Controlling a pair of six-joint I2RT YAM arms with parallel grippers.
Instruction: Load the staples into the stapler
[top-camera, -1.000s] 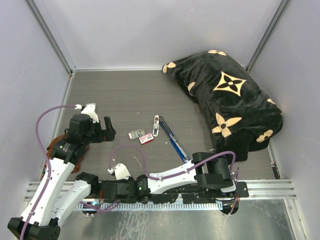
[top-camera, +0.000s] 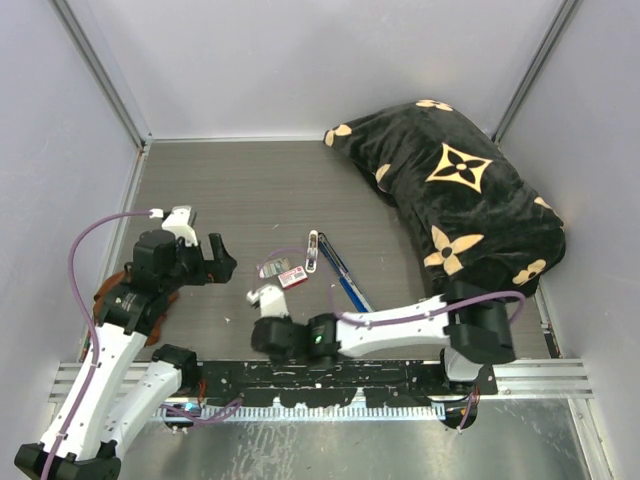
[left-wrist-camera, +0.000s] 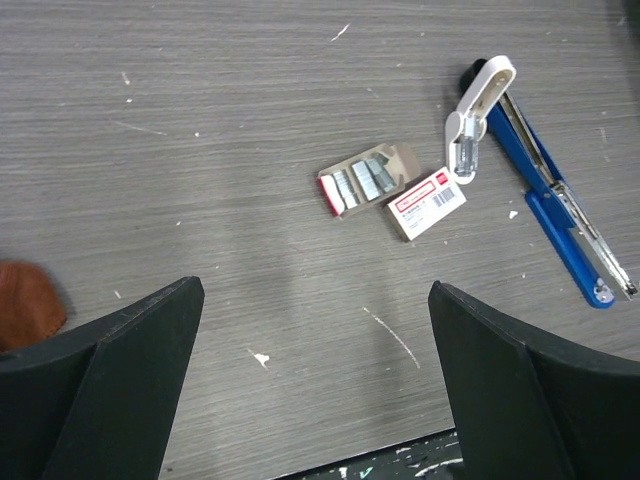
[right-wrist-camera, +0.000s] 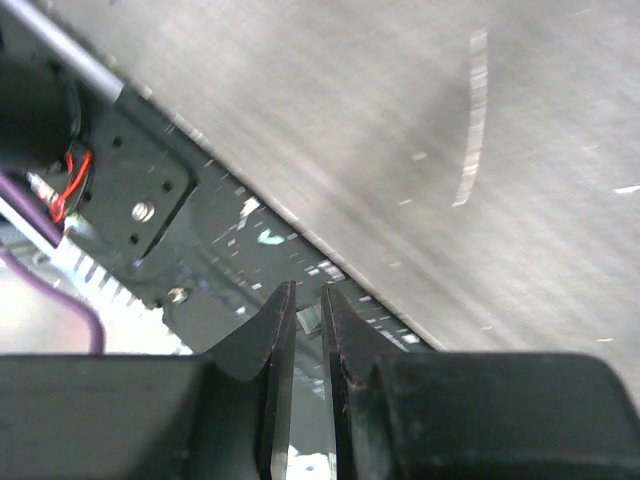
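Note:
The blue stapler (left-wrist-camera: 560, 205) lies spread open at the right in the left wrist view, its metal rail exposed. Left of it, a small red-and-white staple box (left-wrist-camera: 427, 204) touches or nearly touches an open tray (left-wrist-camera: 370, 178) holding several grey staple strips. My left gripper (top-camera: 219, 258) hovers left of these, open with nothing between its fingers. Near the front edge, my right gripper has its fingers slightly apart. A small pale patch shows in that gap; whether it is a held piece or paint on the edge behind is unclear.
A white hinged gadget (left-wrist-camera: 477, 120) lies between staple box and stapler. The dark patterned cushion (top-camera: 460, 190) fills the right side. A brown cloth (left-wrist-camera: 28, 303) is beside the left arm. The table's back left is bare.
My right arm has swung up and to the right in the top view, blurred by motion, its purple cable shifting. The left gripper has moved slightly right. Objects on the table stay put.

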